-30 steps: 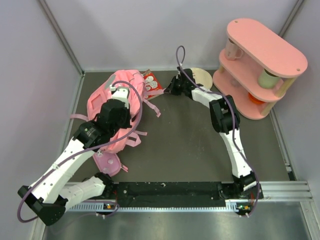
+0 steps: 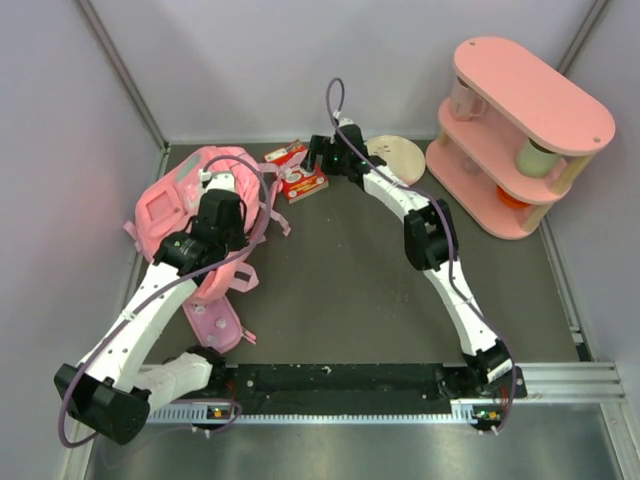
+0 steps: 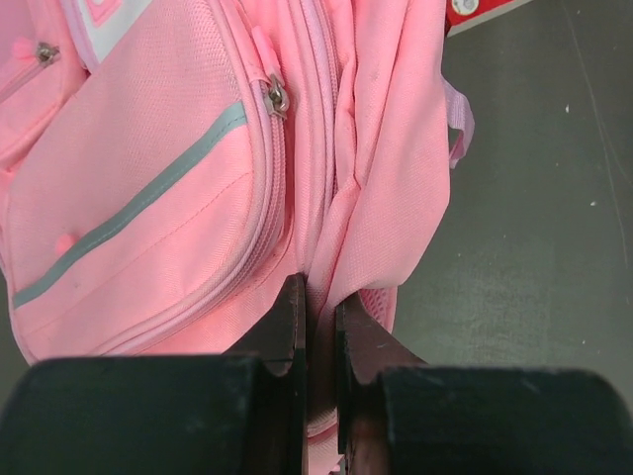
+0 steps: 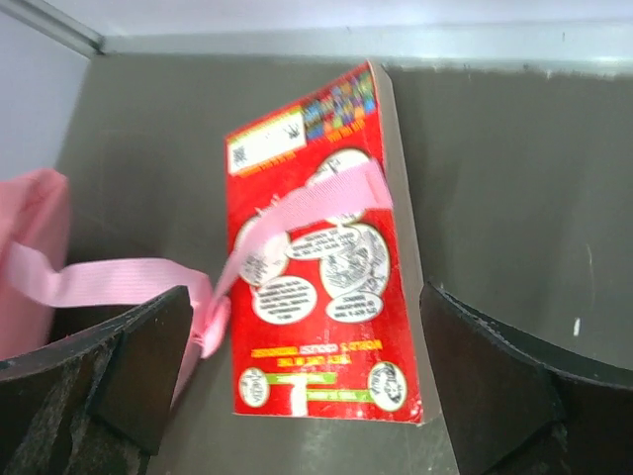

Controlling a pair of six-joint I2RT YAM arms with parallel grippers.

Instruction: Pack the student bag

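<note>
A pink student bag lies on the left side of the table. My left gripper is shut on a bunched fold of its fabric, with pink cloth pinched between the dark fingers. At the back, a red book lies flat, a pink strap of the bag draped across it. My right gripper stands open above this book, its two fingers apart and nothing gripped. A pink pencil case rests at the front left, partly beneath the bag.
A round cream plate sits at the back, right of the red book. The pink shelf at the back right holds a mug, a green cup and an orange bowl. The table's middle is clear.
The bag and my left gripper have moved left. My right gripper, by the strap's end earlier, has come left over the book; the strap now lies on it.
</note>
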